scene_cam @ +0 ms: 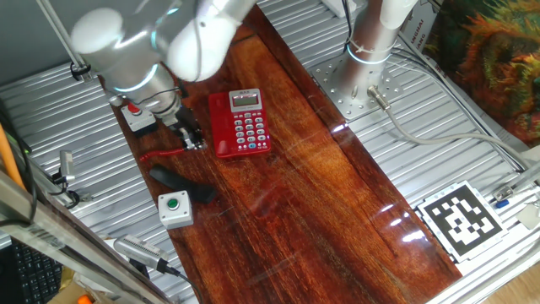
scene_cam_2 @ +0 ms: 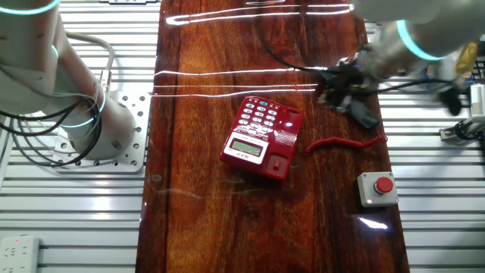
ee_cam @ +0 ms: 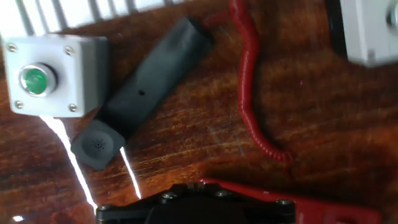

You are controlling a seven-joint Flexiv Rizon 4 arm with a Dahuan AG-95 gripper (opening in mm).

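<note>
A red desk telephone (scene_cam: 221,127) with a grey keypad lies on the wooden table, its handset cradle empty. The dark handset (ee_cam: 146,84) rests off the phone, beside the green-button box. From its far end runs a red coiled cord (ee_cam: 247,74). My gripper appears shut, with nothing visible between its fingers. In exterior view 1 the gripper (scene_cam: 196,143) hangs between the cord and the phone's left side. In exterior view 2 the arm is blurred and partly covers the handset (scene_cam_2: 364,114). A strip of the phone (ee_cam: 311,208) shows below in the wrist view.
A white box with a green button (scene_cam: 174,205) stands beside the handset. Another box with a red button (scene_cam_2: 377,189) sits near the table edge. The arm's base (scene_cam: 359,80) is across the table. Much of the wooden surface (scene_cam: 312,219) is clear.
</note>
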